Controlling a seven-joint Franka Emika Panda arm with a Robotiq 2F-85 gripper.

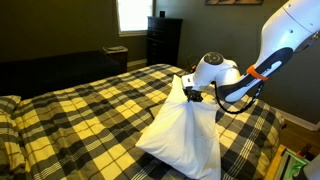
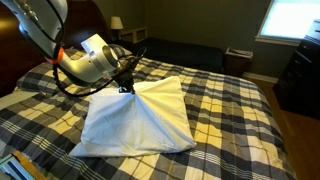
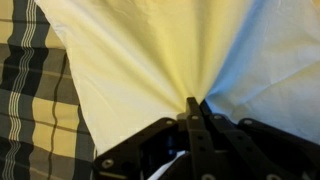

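A white cloth (image 1: 188, 137) is spread over the plaid bedspread, and in exterior view 2 the same cloth (image 2: 140, 122) fans out in folds from one gathered point. At that point my gripper is shut on the cloth. In the wrist view, creases of the cloth (image 3: 140, 60) run together into the closed fingertips. The pinched part is raised into a low peak, while the lower edges lie flat on the bed. The gripper (image 1: 190, 97) points downward, its fingertips partly hidden by folds in exterior view 1.
The plaid bedspread (image 1: 80, 125) is bare to the left of the cloth in exterior view 1. A dark dresser (image 1: 163, 38) and a window (image 1: 135, 14) stand at the back. A wooden edge (image 1: 274, 160) runs beside the arm's base.
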